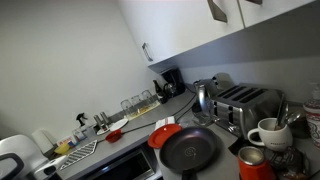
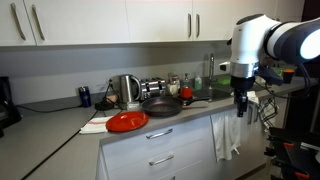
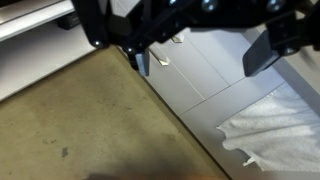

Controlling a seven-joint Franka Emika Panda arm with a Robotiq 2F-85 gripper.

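My gripper stands open, its dark fingers [image 3: 259, 57] wide apart and nothing between them. Beyond it in the wrist view are the pale drawer fronts [image 3: 195, 70] and the floor. A white towel [image 3: 275, 130] shows at the lower right there, clear of the fingers. In exterior view 2 that towel [image 2: 226, 135] hangs down the counter front, just left of and below the gripper [image 2: 241, 106]. Only part of the white arm [image 1: 20, 152] enters exterior view 1, at the lower left.
On the counter are a black pan [image 1: 188, 149], a red plate [image 2: 127, 122], a toaster [image 1: 240, 104], a white mug [image 1: 270, 133] and a red mug [image 1: 254, 163]. A kettle [image 2: 130, 88] stands farther back. Cabinets [image 2: 150, 20] hang above. Open floor [image 3: 90, 130] lies below the gripper.
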